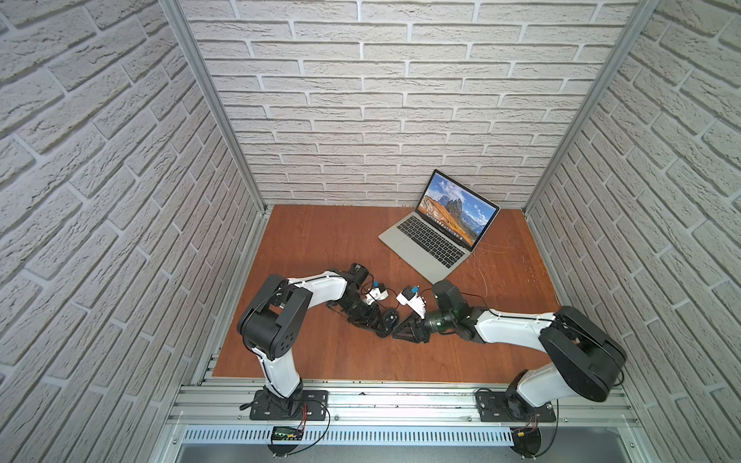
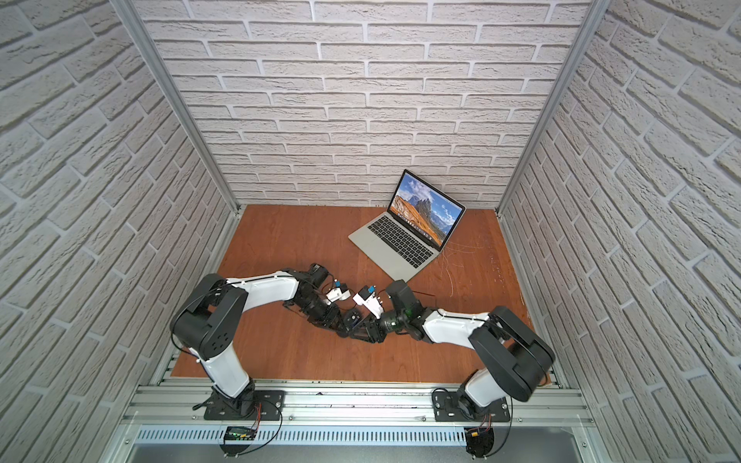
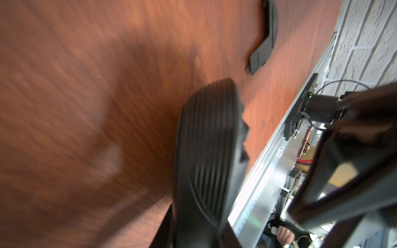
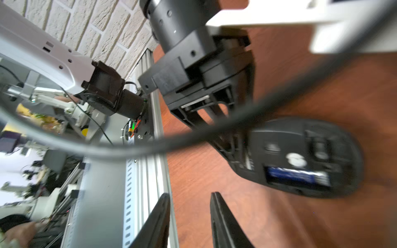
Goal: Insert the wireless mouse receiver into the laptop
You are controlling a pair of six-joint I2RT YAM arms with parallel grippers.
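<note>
My left gripper [image 1: 376,321] is shut on one end of a black mouse [image 4: 260,150], held above the table. In the right wrist view the mouse's underside faces the camera, its battery bay uncovered with a blue battery [image 4: 295,175] inside. The left wrist view shows the mouse [image 3: 206,144] edge-on between the fingers. Close by, my right gripper stands open, nothing between its fingers. The silver laptop [image 1: 409,247] lies open at the back right, screen lit. I cannot make out the receiver; blur and the cable hide details of the mouse's underside.
On the table lies a curved black cover piece [image 3: 264,45]. A dark cable [image 4: 161,148] sweeps across the right wrist view. The two arms meet near the table's front middle, wrists close together. The table's back left is free.
</note>
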